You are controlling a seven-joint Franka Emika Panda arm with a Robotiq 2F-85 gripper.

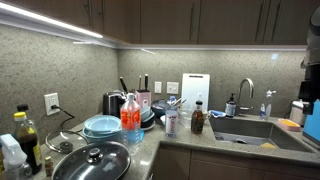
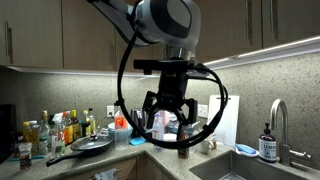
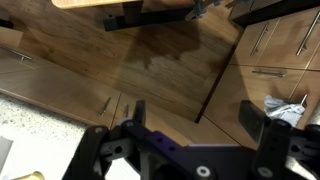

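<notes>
My gripper hangs over the wooden floor in front of the cabinets, its two dark fingers spread wide apart. Nothing shows between them. From the second exterior view, the arm fills the middle, with a black cable looped around its wrist, and the gripper end hides part of the counter behind. Only a sliver of the arm enters the first exterior view, at the right edge.
On the counter stand a glass-lidded pan, blue bowls, a red-and-clear bottle, a white bottle and a dark sauce bottle. The sink lies right. Below, a whitish crumpled item is beside cabinet fronts.
</notes>
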